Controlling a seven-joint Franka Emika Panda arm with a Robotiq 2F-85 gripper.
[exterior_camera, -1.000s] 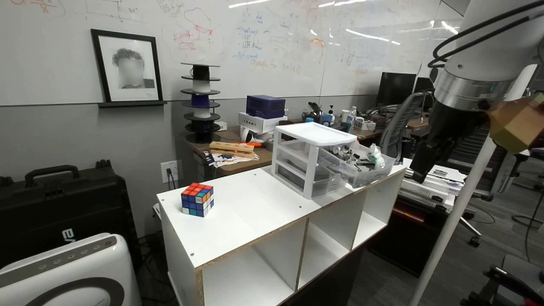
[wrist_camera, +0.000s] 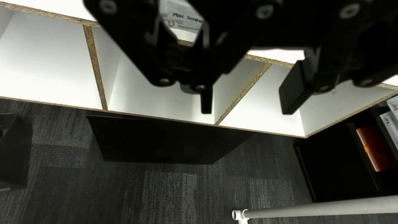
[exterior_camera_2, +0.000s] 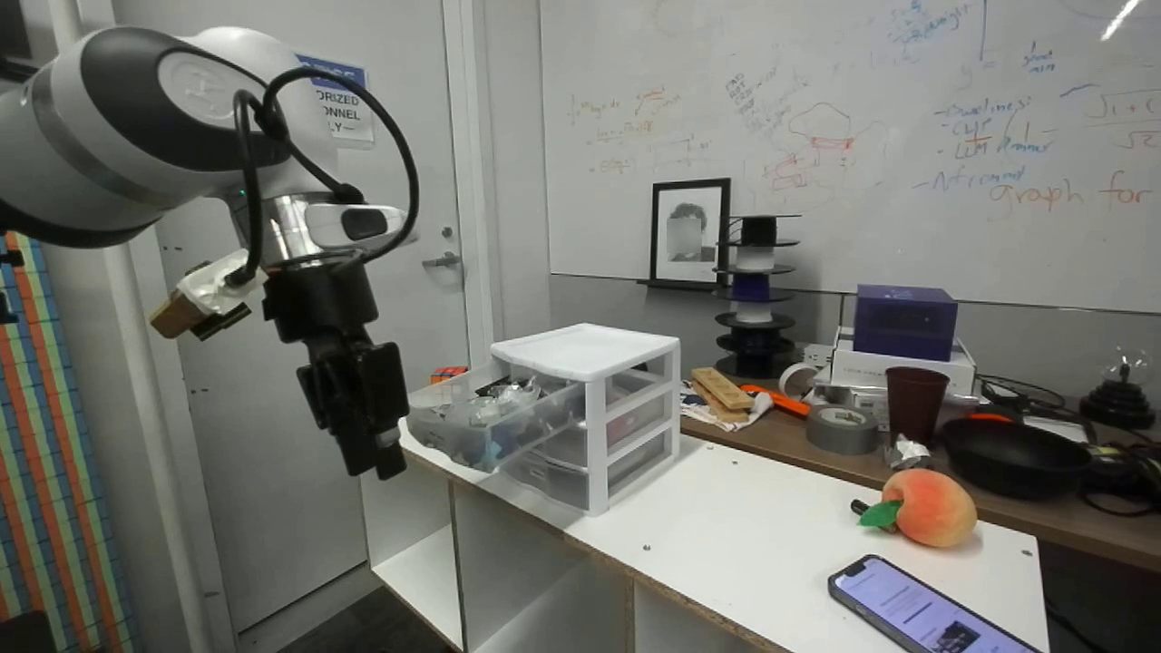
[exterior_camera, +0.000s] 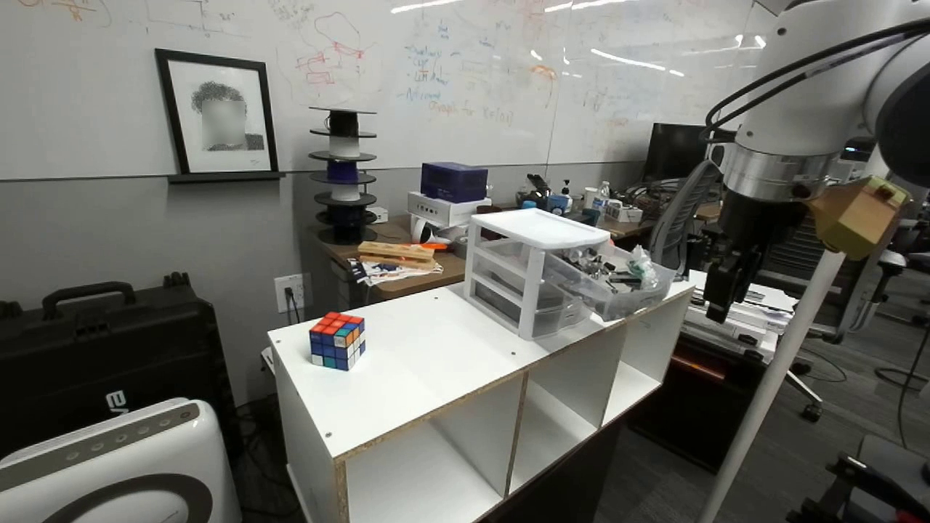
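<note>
In the wrist view my gripper is partly open, and only the shelf's cubbies show through the gap between its fingers. In exterior view 2 the gripper [exterior_camera_2: 375, 457] hangs in the air on the open-drawer side of a white plastic drawer unit [exterior_camera_2: 596, 354], touching nothing. The unit's clear top drawer [exterior_camera_2: 446, 441] is pulled out and holds small metal parts and plastic bags. A Rubik's cube [exterior_camera: 337, 341] sits at the near end of the white shelf top [exterior_camera: 410, 383] in exterior view 1.
A peach [exterior_camera_2: 933, 508] and a phone [exterior_camera_2: 925, 609] lie on the shelf in exterior view 2. A white pole [exterior_camera: 776, 383] stands close to the arm. Shelf top between cube and drawer unit is clear in exterior view 1.
The arm and gripper have shifted slightly, and the gripper now points more steeply downward. Cube, drawer unit and shelf look unmoved.
</note>
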